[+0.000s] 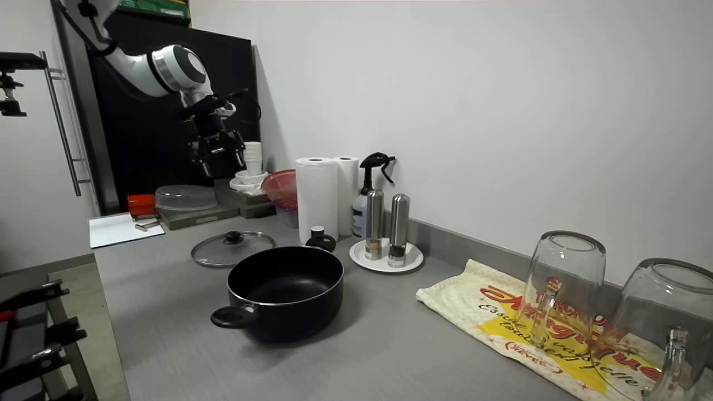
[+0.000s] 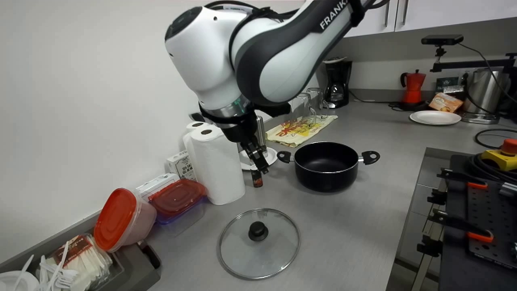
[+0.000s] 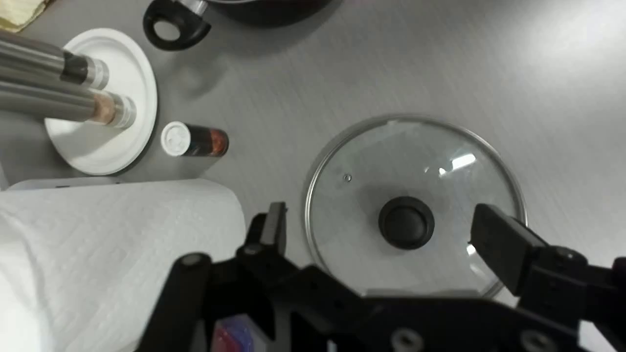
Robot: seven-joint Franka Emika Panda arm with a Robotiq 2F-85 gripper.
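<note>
A round glass lid (image 3: 364,152) with a black knob (image 3: 406,223) lies flat on the counter. My gripper is open above it, its two fingers wide apart with the knob showing between them in the wrist view. Nothing is held. In exterior view 1 the gripper (image 1: 224,167) hangs well above the counter, fingertips downward. The black two-handled pot (image 1: 284,314) stands uncovered on the counter, and the lid (image 1: 232,248) rests apart from it, farther back. Exterior view 2 shows the lid (image 2: 257,259) in full, nearer that camera than the pot (image 2: 326,177).
Paper towel rolls (image 2: 218,167) stand close to the lid. A small spice bottle (image 3: 196,141) sits near a white plate (image 3: 144,111) bearing two tall mills. Red-lidded containers (image 2: 177,196) line the wall. Counter in front of the lid is clear.
</note>
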